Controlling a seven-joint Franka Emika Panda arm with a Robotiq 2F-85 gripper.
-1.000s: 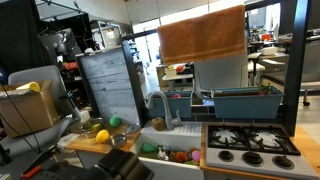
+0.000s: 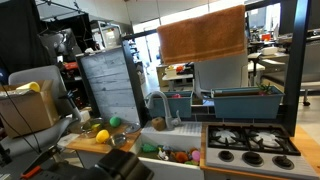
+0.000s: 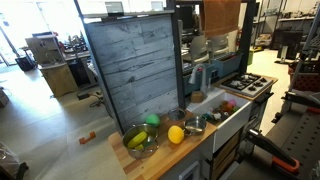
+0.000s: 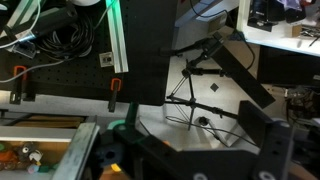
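Observation:
The dark fingers of my gripper stand wide apart at the bottom of the wrist view, with nothing visible held between them. Beyond them are the floor and a tripod, well away from the counter items. A metal pot holds yellow and green pieces on the wooden counter. Beside it rest a yellow-orange round item and a green one. Several colourful items lie in the sink. A metal strainer or ladle is near the yellow-orange item.
A stove occupies the counter's right side, with a blue bin behind it. An orange cloth hangs above. The faucet rises behind the sink, and a grey plank panel stands behind the pot.

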